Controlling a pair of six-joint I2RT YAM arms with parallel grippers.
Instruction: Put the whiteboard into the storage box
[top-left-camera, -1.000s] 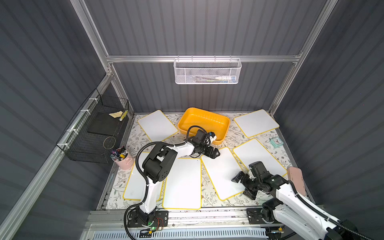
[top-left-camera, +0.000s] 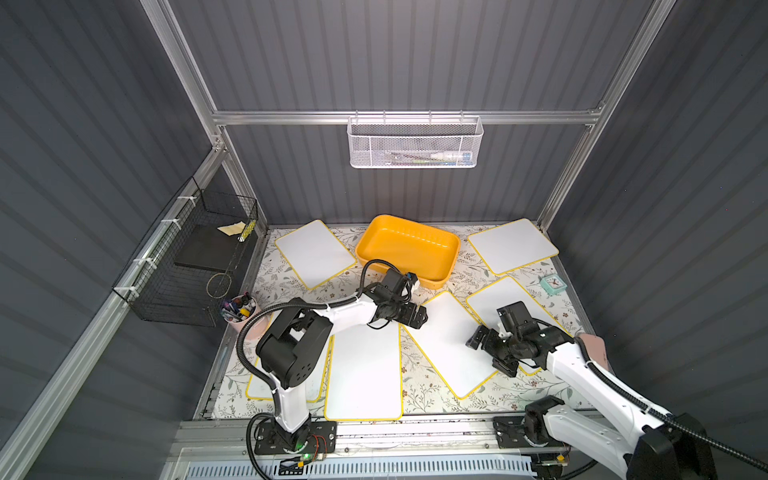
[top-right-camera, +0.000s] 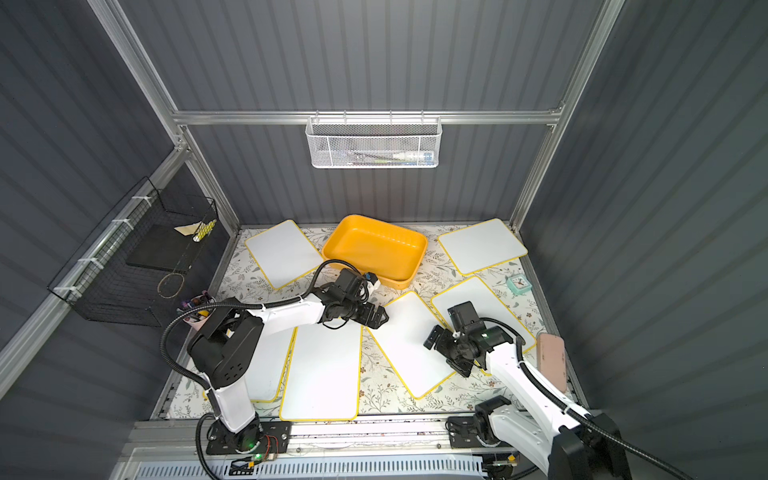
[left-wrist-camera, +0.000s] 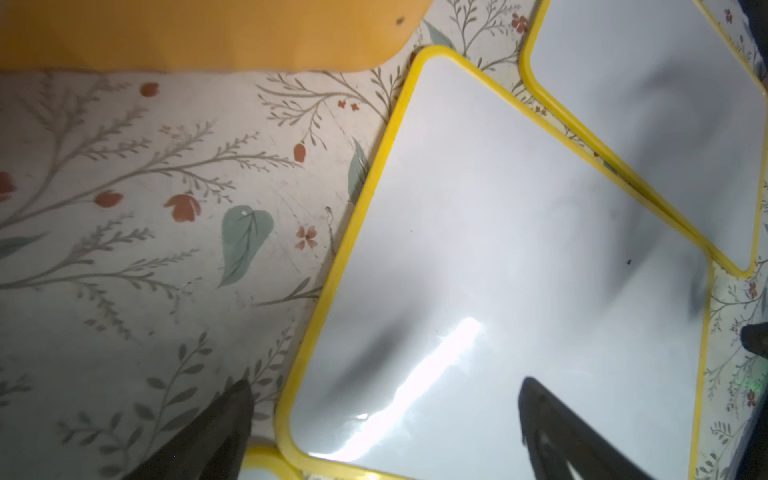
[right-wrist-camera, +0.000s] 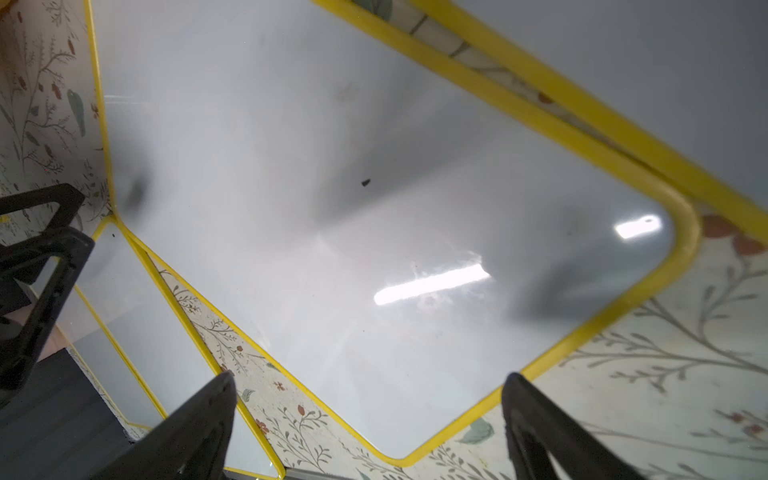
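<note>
A white, yellow-edged whiteboard (top-left-camera: 449, 336) lies tilted across the middle of the table between my two grippers. Both wrist views show its glossy face (left-wrist-camera: 512, 264) below the fingers. My left gripper (top-left-camera: 414, 299) is open over its upper left end, with nothing between the fingers. Over its lower right side hangs my right gripper (top-left-camera: 491, 353), likewise open and empty, its fingers (right-wrist-camera: 536, 424) spread wide. Whether either one touches the board is unclear. Behind the left gripper stands the orange storage box (top-left-camera: 404, 244), its visible interior empty.
More whiteboards lie flat: one at back left (top-left-camera: 316, 253), one at back right (top-left-camera: 512, 245), one beside the middle board (top-left-camera: 528, 308), others at front left (top-left-camera: 364, 372). A pen cup (top-left-camera: 240, 310), a small teal clock (top-left-camera: 553, 284) and a wire basket (top-left-camera: 196, 264) line the sides.
The middle whiteboard has turned slightly, its front corner shifting right and its back corner left. My left gripper has moved a little left and forward; the right one has shifted slightly.
</note>
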